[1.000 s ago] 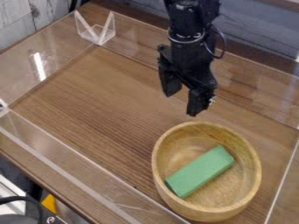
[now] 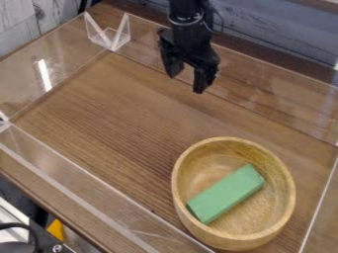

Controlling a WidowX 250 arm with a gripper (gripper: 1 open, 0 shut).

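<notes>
My black gripper (image 2: 188, 59) is at the top centre of the view, over the far part of the wooden table (image 2: 93, 133), with its fingers open and nothing visible between them. A wooden bowl (image 2: 262, 155) sits at the lower right, with a green block (image 2: 224, 192) lying inside it.
A clear, rigid plastic corner piece stands at the far upper left. A small yellow item (image 2: 55, 227) and a black cable are at the lower-left edge. The middle and left of the table are clear.
The gripper has moved back, away from the bowl toward the far edge of the table, and appears smaller. The bowl and green block have stayed in place.
</notes>
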